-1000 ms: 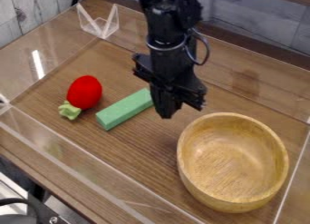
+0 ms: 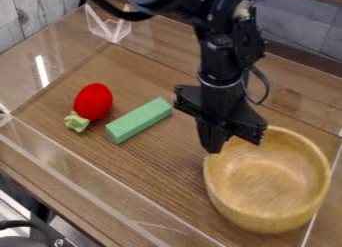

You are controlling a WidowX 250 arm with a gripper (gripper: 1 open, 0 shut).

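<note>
My gripper (image 2: pixel 214 145) hangs low in the centre of the camera view, shut, at the upper left rim of a large yellow bowl (image 2: pixel 266 195); whether it touches the rim I cannot tell. Left of it a green block (image 2: pixel 138 120) lies on the wooden table. Further left sits a red object (image 2: pixel 92 101) with a small pale green part at its lower end.
The wooden table (image 2: pixel 120 181) has bare room below the green block and at the upper left. A clear plastic piece (image 2: pixel 107 23) is at the back left edge. Dark cables show at the lower left corner.
My gripper has moved to the right and down, toward the bowl. The bowl appears shifted slightly to the right and down.
</note>
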